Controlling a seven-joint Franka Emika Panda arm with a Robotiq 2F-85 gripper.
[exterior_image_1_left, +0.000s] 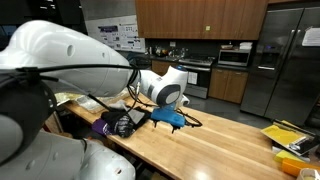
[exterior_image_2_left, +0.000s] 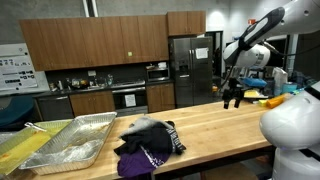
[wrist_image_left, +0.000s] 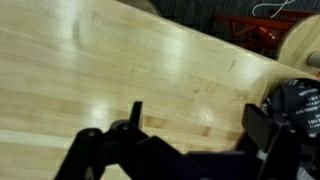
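Note:
Over the wooden table (exterior_image_1_left: 200, 150), my gripper (exterior_image_1_left: 165, 128) hangs with its fingers pointing down, open and empty. In the wrist view the gripper has its two dark fingertips wide apart over bare wood. A black patterned cloth (wrist_image_left: 298, 103) lies to the right of the fingers in that view. In exterior view 2 the heap shows as a dark grey cloth (exterior_image_2_left: 150, 135) with a purple cloth (exterior_image_2_left: 140, 162) at its front, well apart from the gripper (exterior_image_2_left: 231, 103).
A foil tray (exterior_image_2_left: 75, 143) with clear plastic in it stands at the left of exterior view 2. Yellow items (exterior_image_1_left: 285, 137) sit at the table's right end in exterior view 1. Between them and the gripper the tabletop is clear. A stool-like red frame (wrist_image_left: 250, 35) shows beyond the table edge.

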